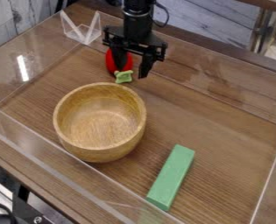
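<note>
My black gripper (133, 54) is at the top middle, over a red strawberry-like object (114, 59) with a green top (123, 76). The gripper partly covers the red object; its fingers stand open. A large wooden bowl (99, 122) sits in the lower left middle.
A green block (171, 177) lies at the lower right. A clear plastic piece (81, 26) stands at the top left by the table edge. The right half of the wooden table (222, 105) is free except for the green block.
</note>
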